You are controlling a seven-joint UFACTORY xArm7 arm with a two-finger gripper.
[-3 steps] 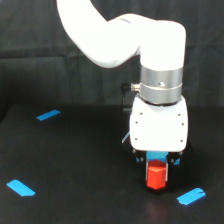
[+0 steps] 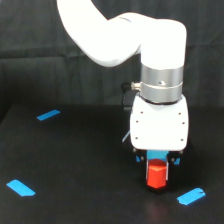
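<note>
My white gripper (image 2: pixel 158 160) hangs over the right part of the black table, low down, with its fingers around a small red and blue object (image 2: pixel 156 173). The red part faces the camera, with blue showing above it. The gripper body hides much of the fingers, so I cannot tell whether they press on it.
Strips of blue tape lie on the black table (image 2: pixel 90 180): one at the back left (image 2: pixel 48 114), one at the front left (image 2: pixel 20 188), one at the front right (image 2: pixel 191 196). The middle and left are clear. A dark curtain stands behind.
The gripper and the red and blue object have shifted very slightly; little else differs.
</note>
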